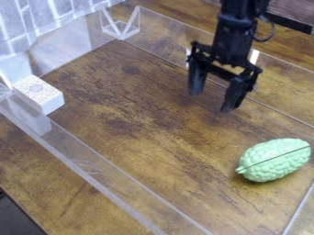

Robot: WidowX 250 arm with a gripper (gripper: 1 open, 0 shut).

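Note:
My black gripper (216, 88) hangs over the upper right of the wooden floor of a clear-walled enclosure, blurred, its two fingers apart with nothing visible between them. Behind it a small patch of pale glare shows on the clear wall at the far side. A green, bumpy, melon-like toy (273, 161) lies at the lower right, well apart from my gripper.
A white block (39, 95) sits at the left by the clear wall. Transparent walls (92, 172) border the area. The middle and left of the wooden floor are otherwise clear. A white curtain hangs at the top left.

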